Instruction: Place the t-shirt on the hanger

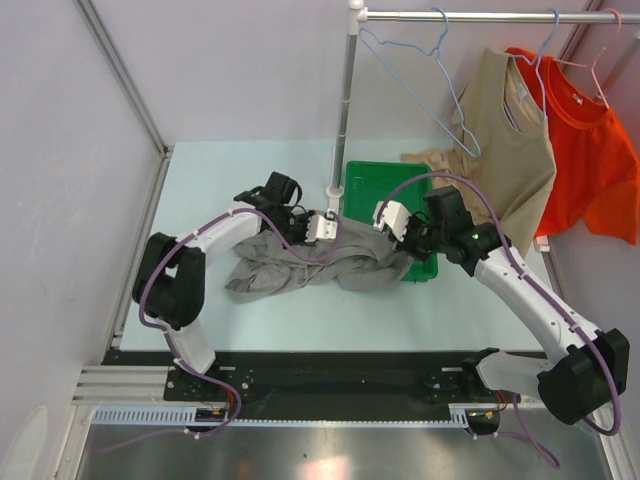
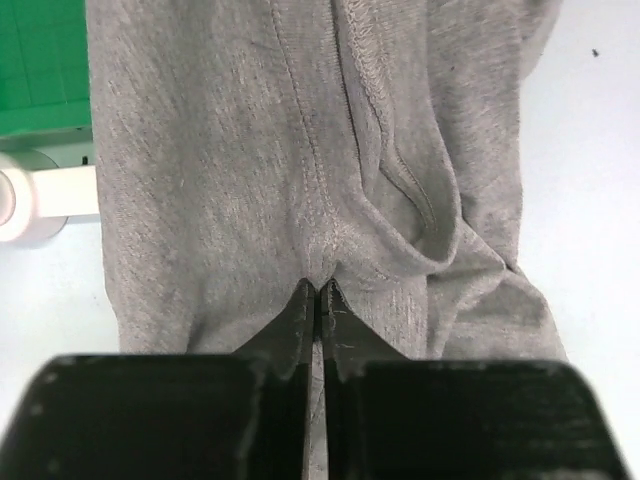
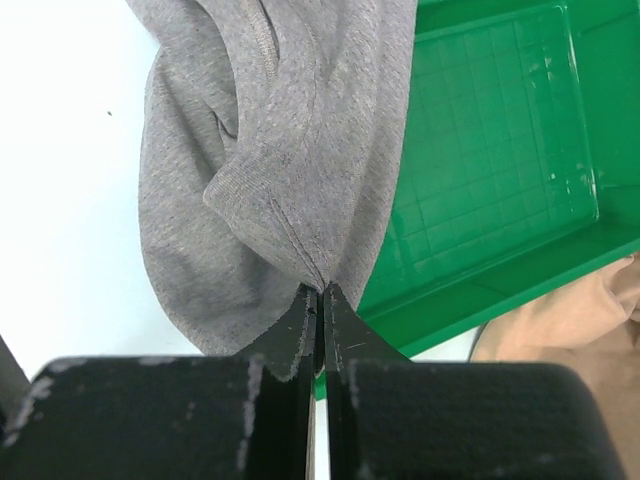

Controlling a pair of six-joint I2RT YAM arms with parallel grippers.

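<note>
The grey t-shirt (image 1: 360, 255) lies crumpled on the white table, its right end over the green tray. My left gripper (image 1: 305, 235) is down on the shirt's middle; in its wrist view the fingertips (image 2: 335, 300) are shut on the fabric. My right gripper (image 1: 400, 240) is shut on the shirt's right end, which bunches at its tips in the right wrist view. A blue hanger (image 1: 450, 90) hangs empty from the rail.
The rail (image 1: 470, 16) also holds a beige garment (image 1: 500, 150) and an orange shirt (image 1: 600, 170). The green tray (image 1: 375, 177) sits beside the pole (image 1: 343, 120). The table's back left is clear.
</note>
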